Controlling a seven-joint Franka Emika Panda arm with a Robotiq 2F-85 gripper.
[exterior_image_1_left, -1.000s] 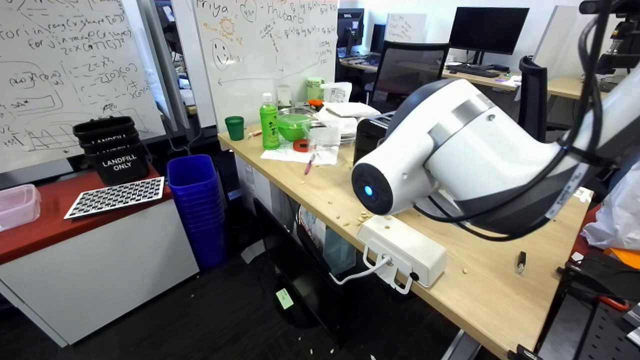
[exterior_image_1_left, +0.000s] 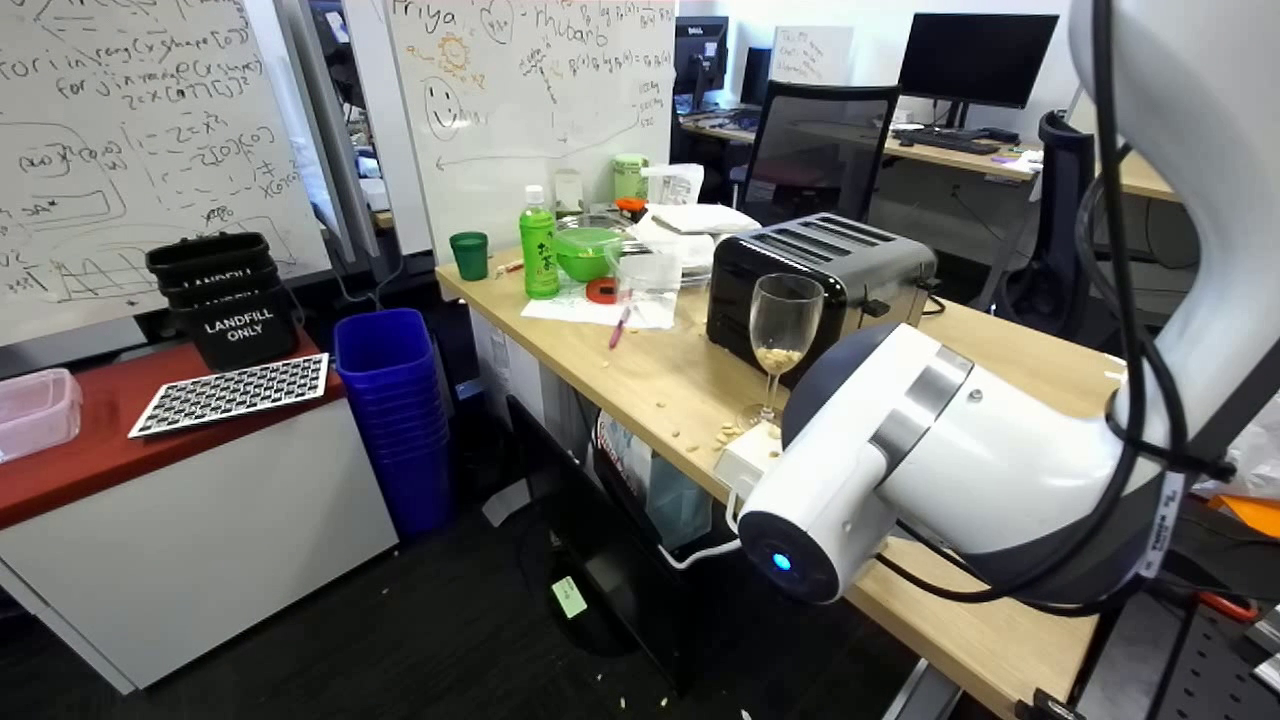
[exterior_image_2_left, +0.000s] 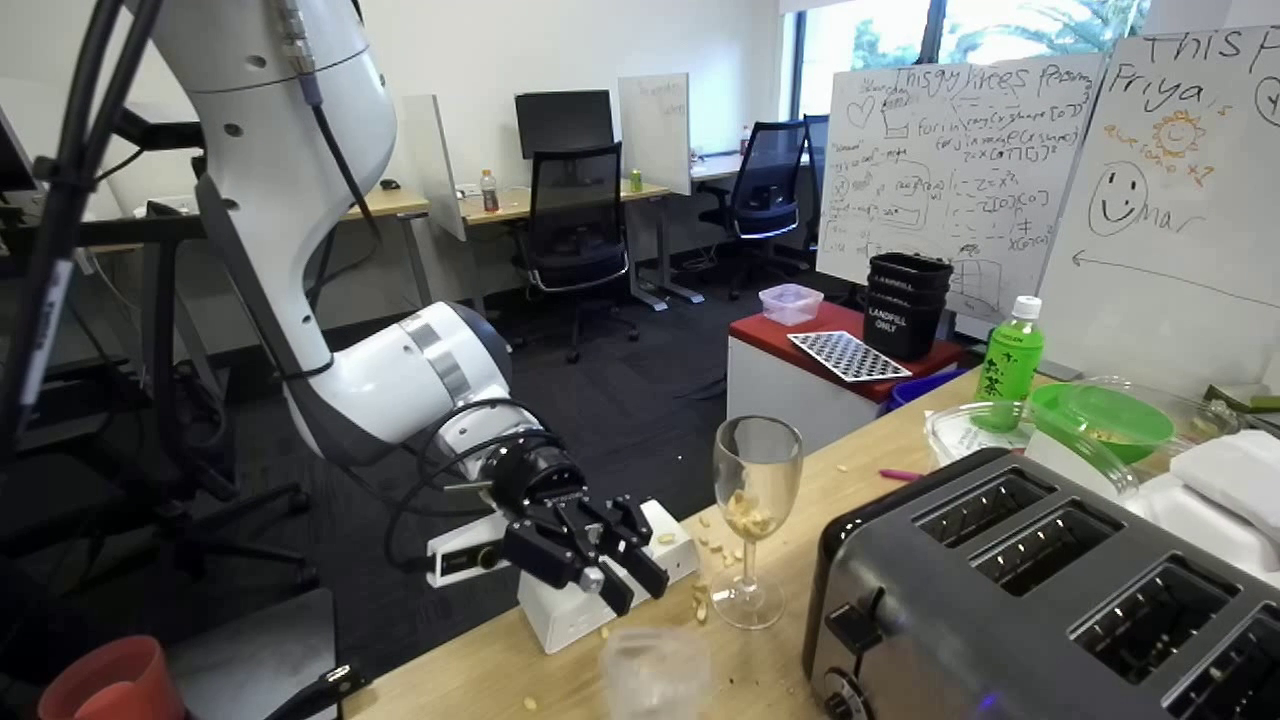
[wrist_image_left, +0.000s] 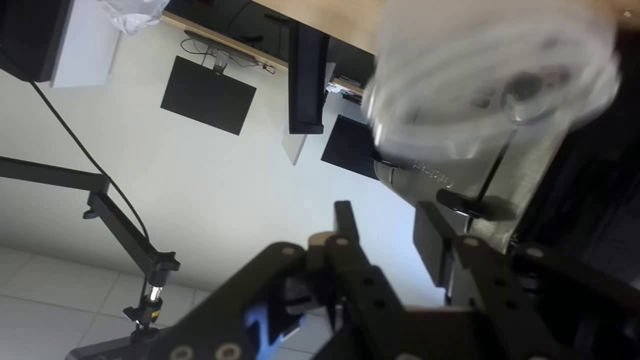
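In exterior view 2 my gripper (exterior_image_2_left: 648, 562) hangs low by the table edge, over the white power box, its fingers apart. The wrist view shows the gripper open, with a gap between its fingertips and nothing held there. A clear plastic cup (exterior_image_2_left: 655, 674) is falling in front of it. The blurred translucent shape (wrist_image_left: 492, 72) in the wrist view looks like that cup, beyond the fingers. A stemmed glass (exterior_image_2_left: 756, 474) with pale bits inside stands upright beside the toaster (exterior_image_2_left: 1044, 600). Exterior view 1 has the gripper hidden behind the arm.
The white power box (exterior_image_2_left: 564, 606) sits at the table's edge. Loose pale bits (exterior_image_2_left: 702, 600) lie around the glass's foot. Farther along are a green bottle (exterior_image_1_left: 540, 246), a green bowl (exterior_image_1_left: 585, 256) and a pink pen (exterior_image_1_left: 620, 326). Bare tabletop (exterior_image_1_left: 960, 624) shows at the near end.
The arm has come down in exterior view 1 and now covers much of the power box. The stemmed glass and more of the toaster have come into sight.
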